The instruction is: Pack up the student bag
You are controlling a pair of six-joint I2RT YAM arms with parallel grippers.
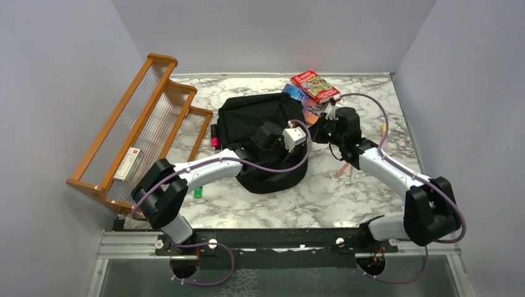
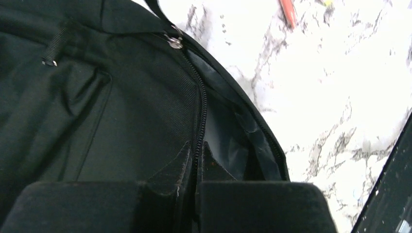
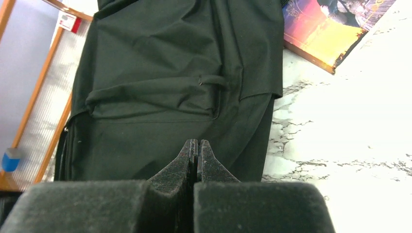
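The black bag (image 1: 251,111) lies unzipped mid-table, its front part (image 1: 272,180) sagging toward me. In the left wrist view my left gripper is shut on the bag's zipper edge (image 2: 201,109), with the teeth running down between the fingers. The metal zipper slider (image 2: 175,42) sits farther up that edge, and a black strap (image 2: 156,8) rises from it out of frame. My right gripper is shut above the bag's right side, its tips together; whether it grips the strap cannot be seen. The left fingertips are hard to make out from above.
A red book (image 1: 315,85) overlaps a blue one (image 1: 296,94) behind the bag. The wooden shelf (image 1: 141,120) with a white box (image 1: 128,164) stands left. A red pencil (image 1: 342,169) lies right; the front table is mostly clear.
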